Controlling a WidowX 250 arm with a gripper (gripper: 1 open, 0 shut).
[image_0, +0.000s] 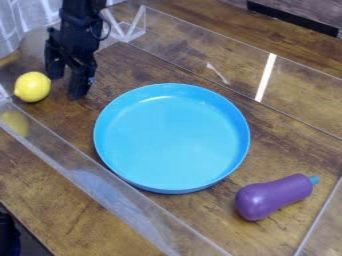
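My black gripper hangs at the upper left, low over the wooden table, its fingers apart with nothing seen between them. It is just above and right of a yellow lemon-like object near the left edge. A light blue round plate lies in the middle. A purple toy eggplant with a blue-green stem lies at the lower right, apart from the plate.
Transparent walls border the table along the lower left and upper left. The wooden surface behind and right of the plate is clear, apart from a white strip.
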